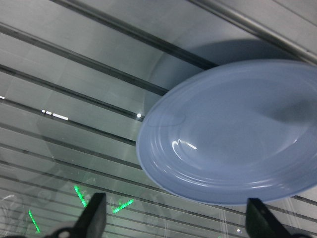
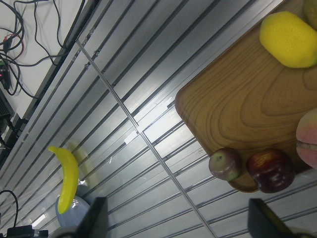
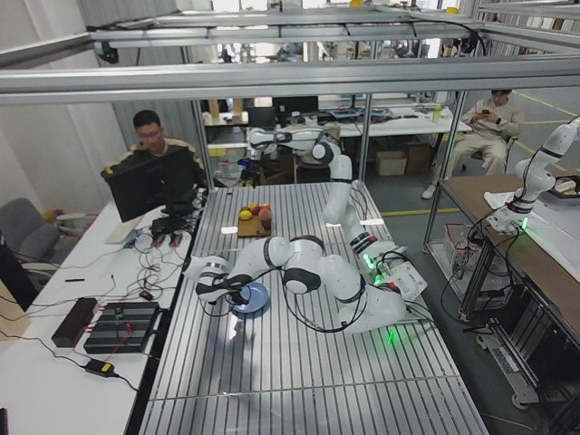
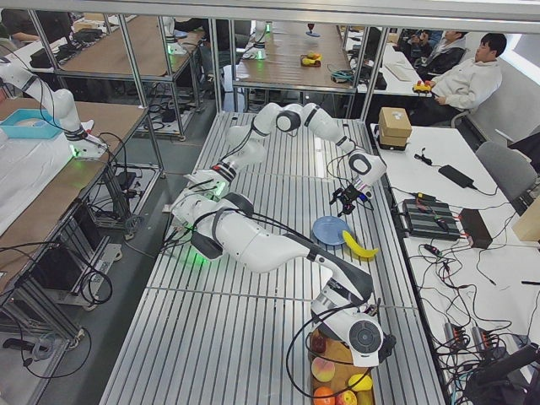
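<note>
A blue plate [image 1: 228, 139] [image 4: 329, 229] fills much of the left wrist view, just beyond my left gripper, which is open and empty. In the right wrist view, my right gripper stands open above the table, near a wooden tray [image 2: 233, 99] holding a yellow lemon [image 2: 288, 40], a red apple [image 2: 270, 169], a smaller reddish fruit [image 2: 225, 163], a peach [image 2: 307, 139] and part of another fruit. A yellow banana [image 2: 68, 176] [image 4: 359, 247] lies beside the plate.
The slatted metal table [image 3: 308, 381] has bare room around the plate and tray. A white side desk [image 4: 422, 169] with cables and devices runs along one edge. People sit beyond the frame.
</note>
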